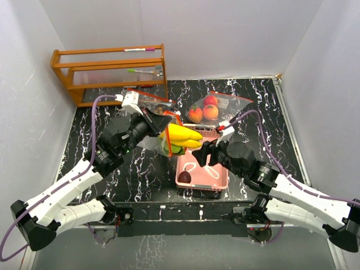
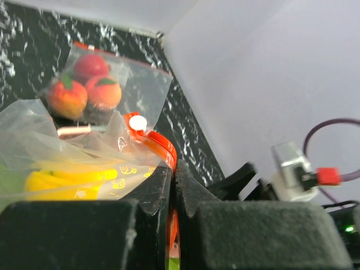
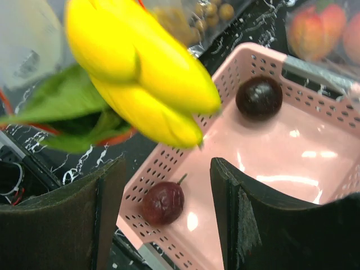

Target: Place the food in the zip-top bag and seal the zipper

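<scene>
A clear zip bag with red zipper holds yellow banana-like food [image 1: 183, 135] and something green. My left gripper is shut on the bag's red zipper edge [image 2: 160, 143], above it in the top view. My right gripper stands open to the right of the bag, below the yellow food [image 3: 146, 73] in its wrist view, with nothing between its fingers. The pink basket [image 1: 222, 180] beneath holds a dark red onion-like item [image 3: 163, 202] and a dark round item [image 3: 259, 98].
A bag of peaches [image 1: 211, 111] lies at the back right, and a bag of small round items [image 3: 211, 11] at the back left. A wooden rack [image 1: 112, 49] stands behind. The black counter is clear at the far right.
</scene>
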